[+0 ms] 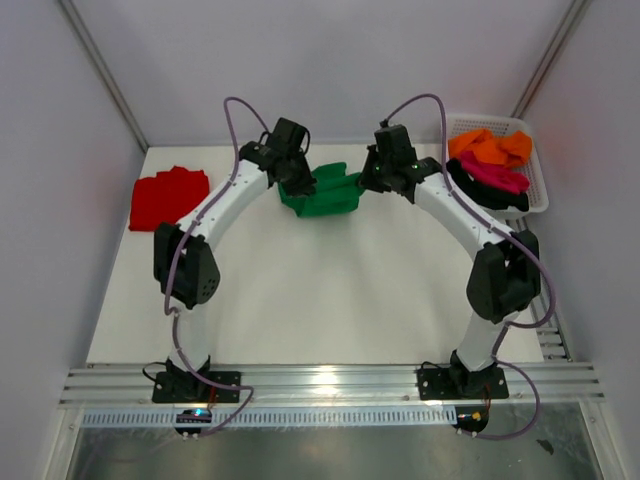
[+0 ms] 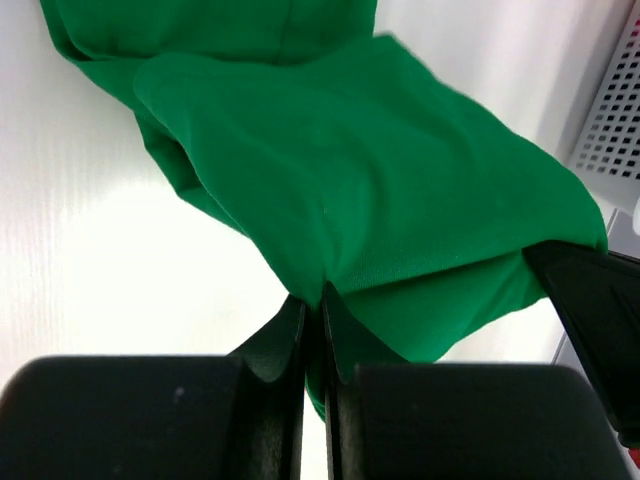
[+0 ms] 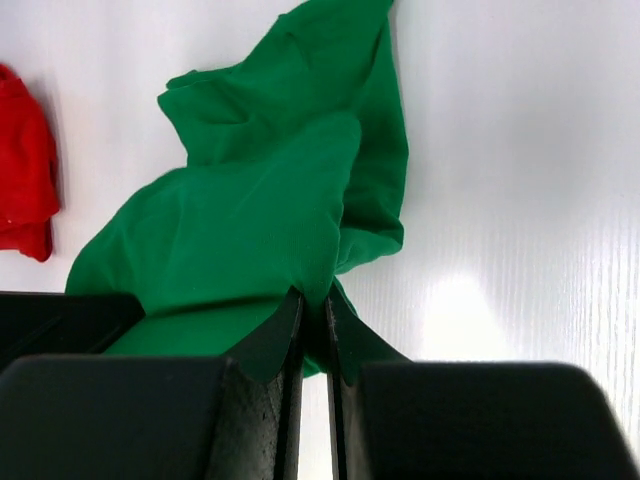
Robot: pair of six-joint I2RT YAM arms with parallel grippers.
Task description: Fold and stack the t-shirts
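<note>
A green t-shirt (image 1: 325, 203) lies partly on the far middle of the table, its near end doubled up over the rest. My left gripper (image 1: 305, 189) is shut on one corner of that raised end. On the opposite corner my right gripper (image 1: 364, 184) is shut as well. Between the two grippers the green cloth (image 2: 400, 190) spans in a loose fold, as the left wrist view shows. In the right wrist view, more green fabric (image 3: 290, 80) lies crumpled behind the fold. At the far left sits a folded red t-shirt (image 1: 168, 199).
A white basket (image 1: 538, 185) at the far right holds orange cloth (image 1: 490, 147), pink cloth (image 1: 494, 173) and black cloth (image 1: 475, 192). The table's (image 1: 310, 300) middle and near area is bare.
</note>
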